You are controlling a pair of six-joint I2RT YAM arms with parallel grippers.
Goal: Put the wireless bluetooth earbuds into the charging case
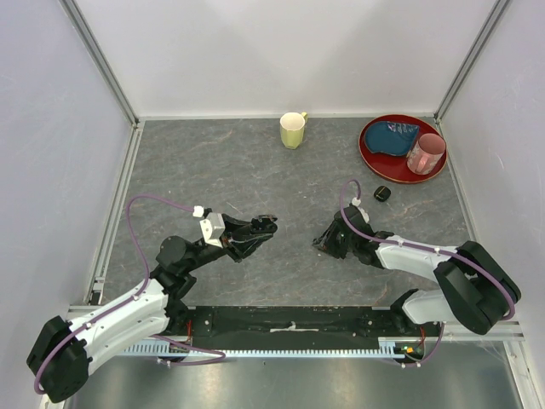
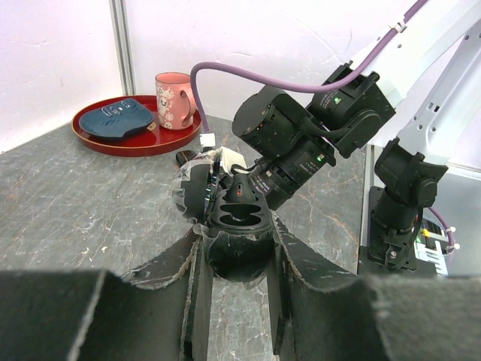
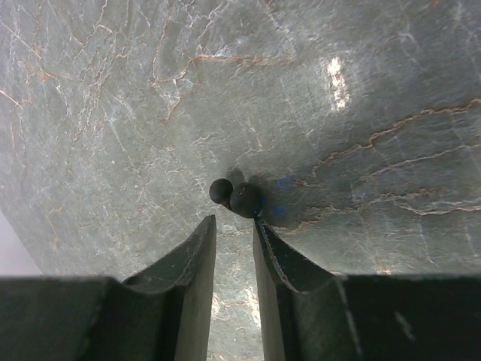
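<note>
My left gripper (image 1: 262, 234) is shut on the black charging case (image 2: 240, 226), whose lid is open and shows its hollows in the left wrist view. Low over the table, my right gripper (image 1: 322, 244) is part open at a small black earbud (image 3: 245, 200), its fingertips just beside the bud's near side; whether they touch it cannot be told. The bud lies on the grey tabletop (image 3: 120, 150).
A red tray (image 1: 383, 170) with a blue item (image 1: 392, 136) and a pink mug (image 1: 426, 156) stands at back right. A small black object (image 1: 382, 193) lies near it, a yellow cup (image 1: 292, 129) at back centre. The left of the table is clear.
</note>
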